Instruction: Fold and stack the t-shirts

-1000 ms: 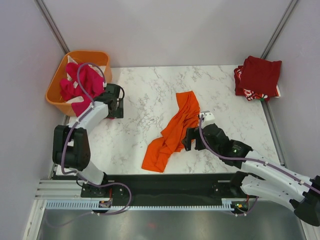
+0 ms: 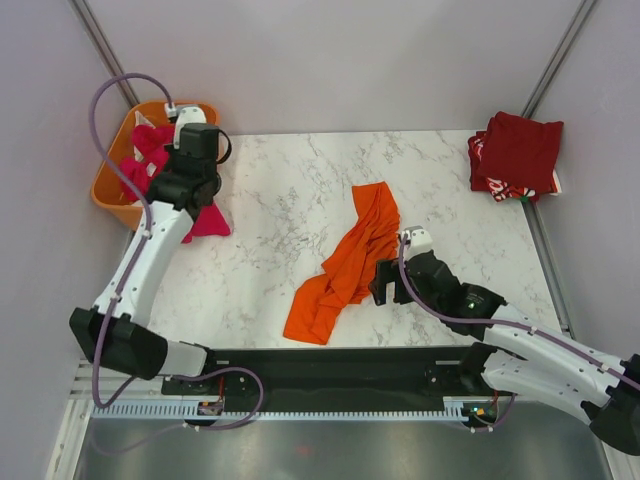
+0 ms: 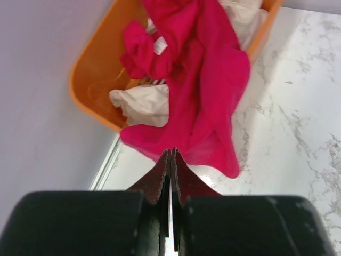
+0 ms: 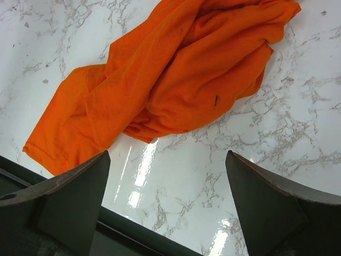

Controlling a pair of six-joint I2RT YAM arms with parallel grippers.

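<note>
An orange t-shirt (image 2: 350, 260) (image 4: 165, 74) lies loosely bunched on the middle of the table. My open right gripper (image 2: 388, 280) is at its right edge, nothing between its fingers. In the top view my left gripper (image 2: 195, 150) is raised over the orange bin (image 2: 112, 180) (image 3: 93, 80), partly hidden by the arm. In the left wrist view its fingers (image 3: 154, 186) are shut, above pink cloth (image 3: 192, 117) that hangs over the bin's rim; I see nothing held. A stack of red folded shirts (image 2: 520, 150) lies at the back right.
White cloths (image 3: 141, 104) lie in the bin with the pink one. The marble table (image 2: 280, 190) is clear between bin and orange shirt, and behind the orange shirt. Side walls border the table.
My left arm has swung up and toward the bin's middle from a lower spot at its right side. The right arm has barely moved.
</note>
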